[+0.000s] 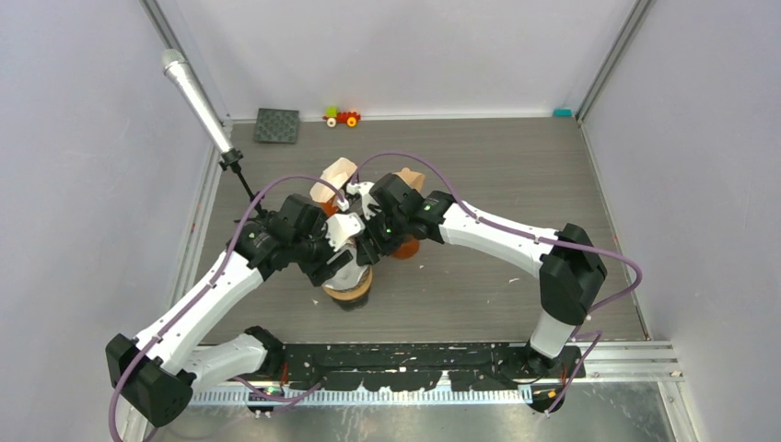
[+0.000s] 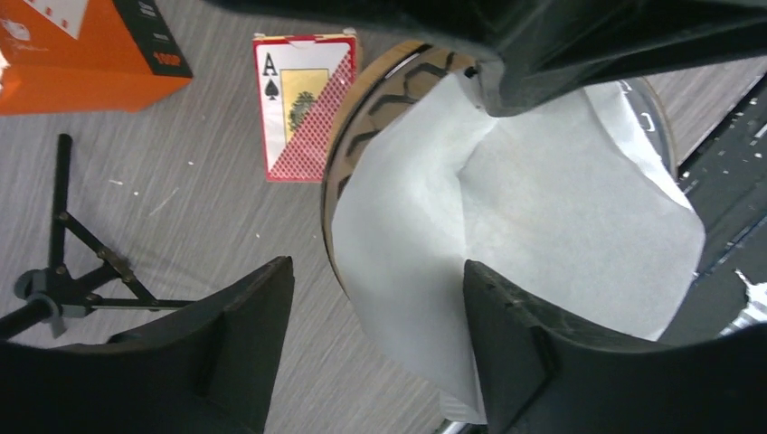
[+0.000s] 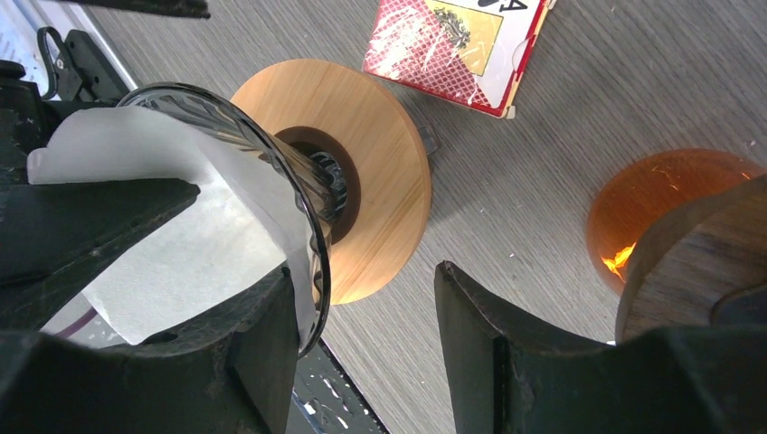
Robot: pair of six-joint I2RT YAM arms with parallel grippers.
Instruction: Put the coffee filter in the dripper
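Observation:
The white coffee filter sits inside the glass dripper [image 3: 318, 271], which stands on a round wooden base [image 3: 380, 181] in the right wrist view. Both grippers work close over it. My left gripper is open, one finger against the filter's folded side, the other out past the rim. My right gripper is open, one finger at the filter and glass rim, the other outside over the table. The filter is folded and partly sticks up above the glass.
A card box [image 2: 298, 108] lies beside the dripper, with an orange box [image 2: 108, 81] further off. An amber vessel [image 3: 651, 190] stands near my right gripper. A black stand [image 2: 63, 289] is at the left. The right half of the table is mostly clear.

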